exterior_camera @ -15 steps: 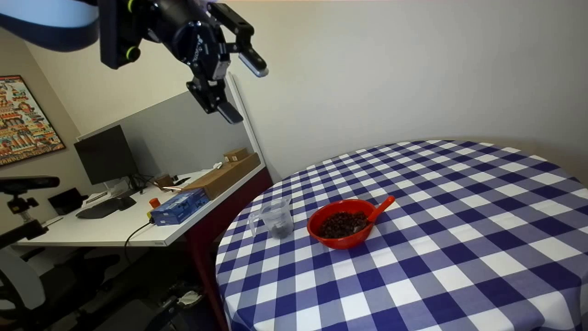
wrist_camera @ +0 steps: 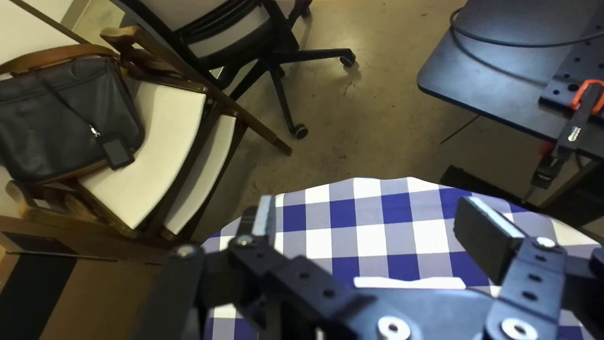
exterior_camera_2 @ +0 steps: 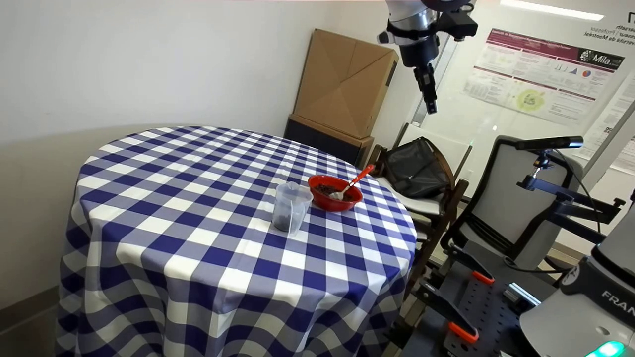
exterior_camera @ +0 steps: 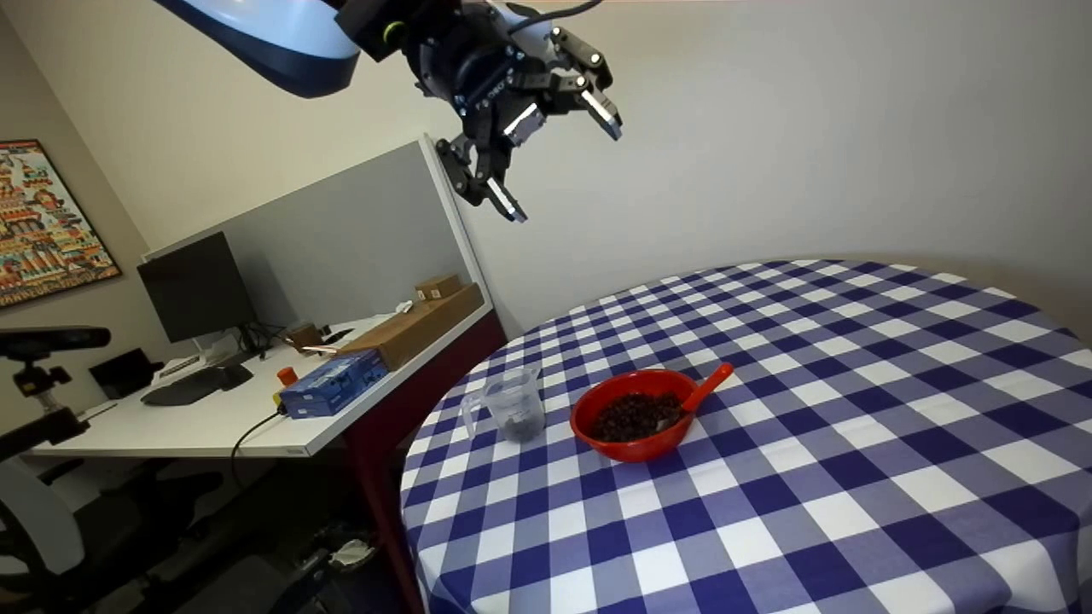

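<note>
High above the table hangs my gripper (exterior_camera: pixel 560 172), its fingers wide apart with nothing between them. A red bowl (exterior_camera: pixel 591 421) on the tablecloth holds small dark pieces, and a spoon with a red handle (exterior_camera: pixel 709 387) leans on its rim. Beside the bowl stands a clear measuring jug (exterior_camera: pixel 514 404) with some dark matter at its bottom; exterior view 2 also has the jug (exterior_camera_2: pixel 291 205) and the bowl (exterior_camera_2: pixel 333 205) close together. In the wrist view the fingers (wrist_camera: pixel 491 233) are spread over the cloth's edge, with neither bowl nor jug visible.
The round table has a blue-and-white checked cloth (exterior_camera: pixel 870 409), with wide free room behind and beside the bowl. A chair with a black bag (wrist_camera: pixel 68 113) and cardboard boxes (exterior_camera_2: pixel 345 80) stand past its edge. A blue box (exterior_camera: pixel 334 384) lies on the desk.
In exterior view 1 my gripper has moved to the right and turned somewhat, staying high and open. The bowl, spoon and jug have not moved.
</note>
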